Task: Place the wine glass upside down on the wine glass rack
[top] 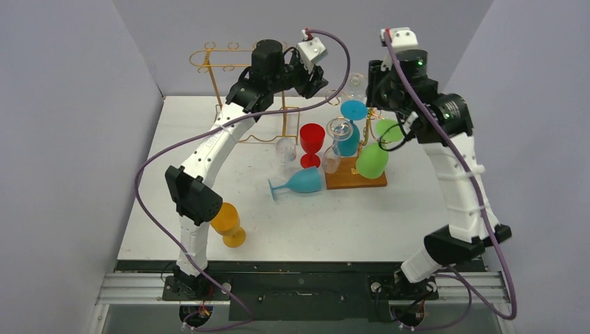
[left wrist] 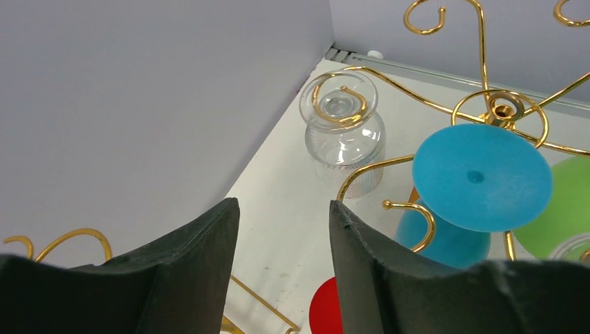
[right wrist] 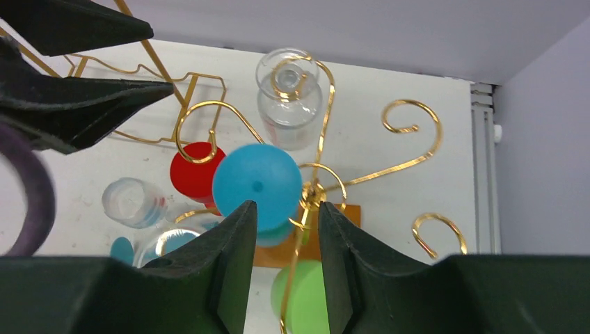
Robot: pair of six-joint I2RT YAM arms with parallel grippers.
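A clear wine glass point(left wrist: 346, 136) hangs upside down by its base in a hook at the back of the gold rack point(right wrist: 315, 196). Blue point(top: 354, 110), green point(top: 373, 161) and another clear glass point(top: 339, 129) also hang inverted from it. My left gripper is partly open left of the rack, nothing between its fingers. My right gripper is partly open above the rack's right side, also empty. On the table stand a red glass point(top: 312, 138), an orange glass point(top: 229, 224) and a clear one point(top: 285, 150); a blue glass point(top: 303, 180) lies on its side.
A second, taller gold rack point(top: 207, 58) stands empty at the back left. The front of the white table point(top: 306, 233) is clear except for the orange glass at the left. A purple cable point(top: 236, 120) loops along each arm.
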